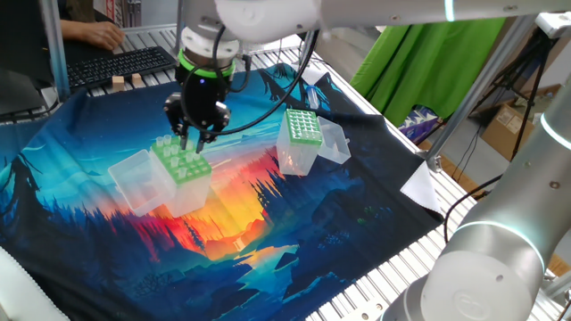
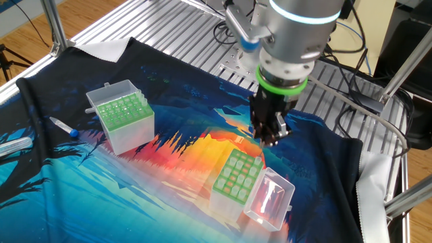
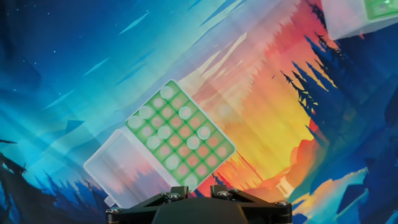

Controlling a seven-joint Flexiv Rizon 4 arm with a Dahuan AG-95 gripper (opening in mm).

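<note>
A clear tip box with a green top, the partly filled box (image 1: 185, 189), sits on the printed cloth with its lid folded open to one side. White tips stand in some of its holes, while other holes are empty. My gripper (image 1: 191, 145) hangs just above and behind this box in exterior view 1. From the wrist, its green grid (image 3: 180, 135) lies ahead of my fingertips, with the open lid (image 3: 127, 167) at its left. My fingers (image 3: 180, 191) stand apart and nothing shows between them: the gripper is open. The second tip box (image 2: 127, 128) stands apart, its lid also open.
A blue-capped tube (image 2: 64, 127) and a clear object (image 2: 15, 146) lie on the cloth to the left of the second box in exterior view 2. A keyboard (image 1: 120, 64) and a person's hand (image 1: 103, 36) are at the back left. Bare cloth lies between the boxes and in front of them.
</note>
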